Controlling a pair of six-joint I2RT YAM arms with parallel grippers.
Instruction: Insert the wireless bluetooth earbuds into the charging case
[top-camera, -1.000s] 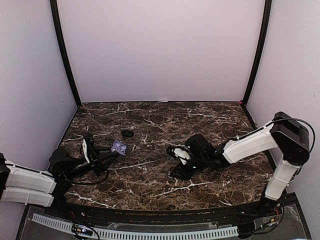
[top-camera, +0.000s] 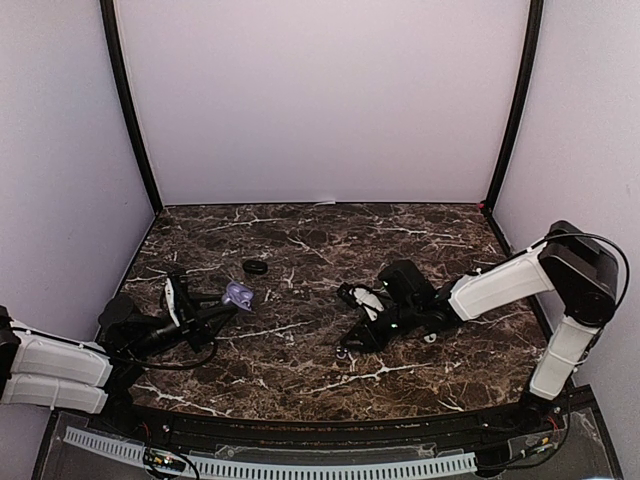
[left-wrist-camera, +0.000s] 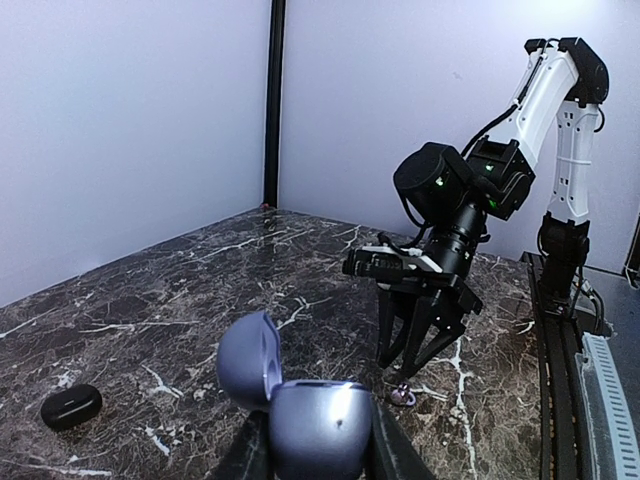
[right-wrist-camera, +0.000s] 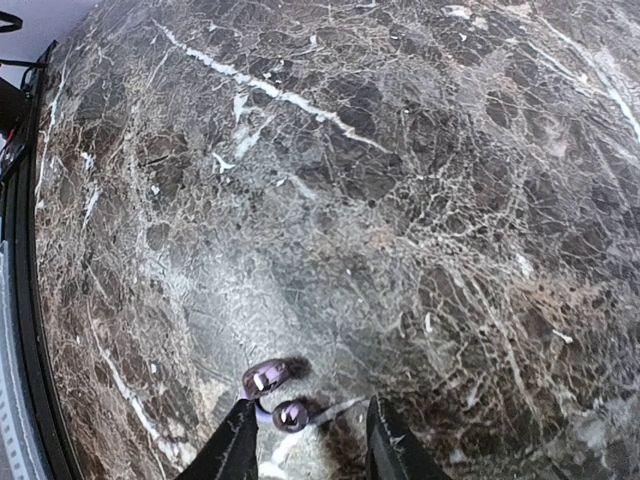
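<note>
The lavender charging case (top-camera: 239, 295) is held up at the left of the table, my left gripper (top-camera: 222, 306) shut on it. In the left wrist view the lid (left-wrist-camera: 249, 360) stands up behind the rounded case body (left-wrist-camera: 320, 428); its inside cannot be seen. A small lavender earbud (right-wrist-camera: 268, 376) with shiny metal parts lies on the marble. My right gripper points down by the earbud, its fingers (right-wrist-camera: 236, 440) apart. From this view, contact with the earbud cannot be judged.
A black oval object (top-camera: 255, 267) lies farther back, behind the charging case. Most of the marble table (top-camera: 330, 235) is bare. A metal rail (top-camera: 270, 468) runs along the front edge.
My right gripper has shifted slightly back and up over the last second, leaving more of the earbud visible in the top view. The left arm and the case have stayed still.
</note>
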